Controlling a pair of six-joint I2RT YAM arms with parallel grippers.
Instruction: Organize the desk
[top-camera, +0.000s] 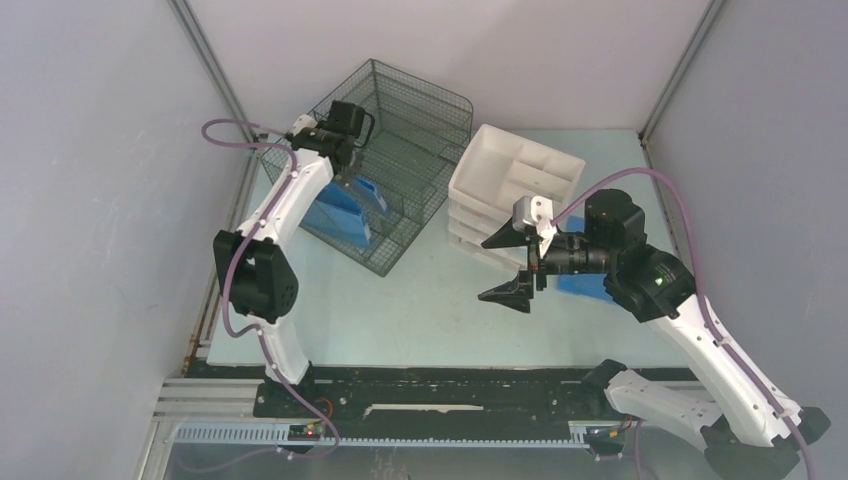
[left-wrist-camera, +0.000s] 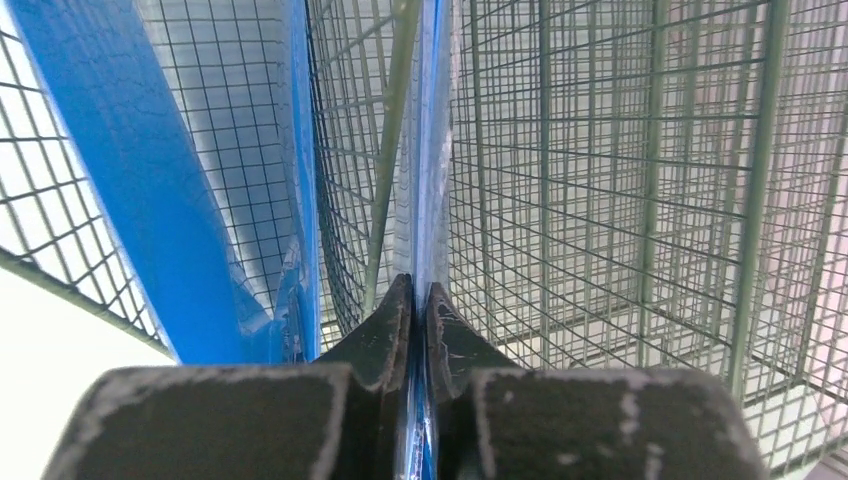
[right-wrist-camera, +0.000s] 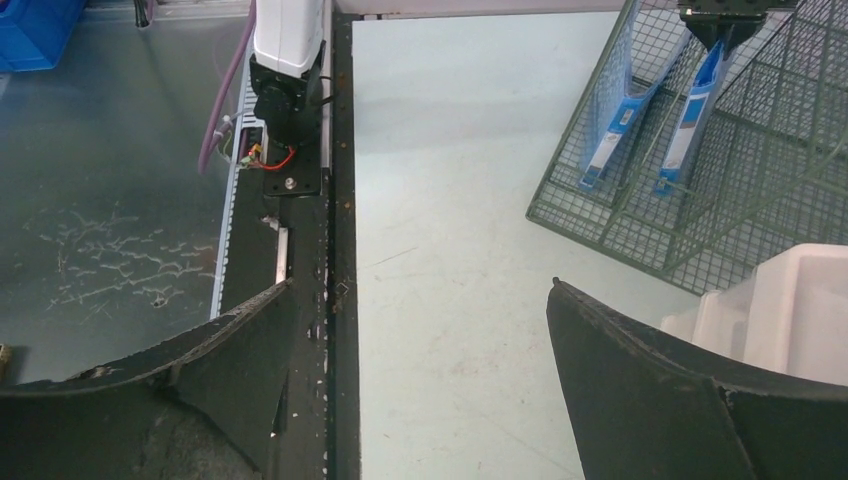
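A green wire rack (top-camera: 410, 230) holds blue folders (top-camera: 335, 222) upright in its compartments. My left gripper is over the rack, its fingertips on either side of a blue folder edge (left-wrist-camera: 430, 150); whether they grip it firmly is unclear. More blue folder material (left-wrist-camera: 150, 170) stands to its left. My right gripper (top-camera: 515, 265) stands open above the table, right of the rack, with nothing between its fingers. A flat blue item (top-camera: 585, 285) lies on the right of the table, partly hidden by the right arm.
White stacked trays (top-camera: 475, 165) stand right of the rack. The front middle of the table (top-camera: 420, 330) is clear. Walls close in the back and both sides.
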